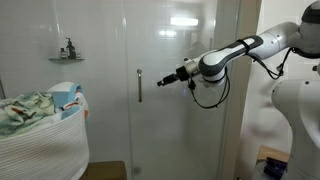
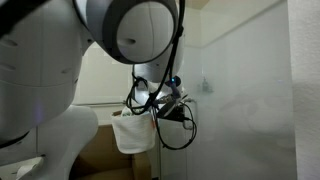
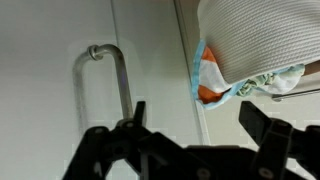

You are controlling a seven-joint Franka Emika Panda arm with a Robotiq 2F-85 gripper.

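A vertical metal handle (image 1: 139,88) is fixed to a glass shower door (image 1: 168,130). My gripper stands open in the wrist view, its two fingers wide apart with nothing between them. In that view the curved handle (image 3: 122,80) lies left of the gap, its lower end close to the left finger (image 3: 137,118). From the outside, my gripper hangs in front of the door at about handle height, a short way to the handle's right; contact does not show.
A white woven basket (image 1: 45,150) holding cloths (image 1: 25,112) stands at the left; its side (image 3: 255,35) fills the wrist view's upper right. A small corner shelf (image 1: 67,60) carries bottles. Below the handle is a brown bench (image 1: 104,171).
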